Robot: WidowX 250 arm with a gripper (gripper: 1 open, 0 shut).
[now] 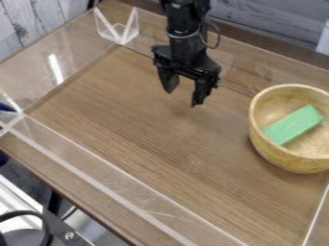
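The black robot arm's gripper (186, 79) is at the upper middle of the camera view, low over the wooden table (141, 163), with dark fingers spread to either side; nothing is between them. A cream bowl (290, 159) stands at the right with a green block (293, 125) in it.
A clear plastic object (117, 28) stands at the back left. The middle and front of the table are bare. Dark cables lie beyond the table's lower left corner.
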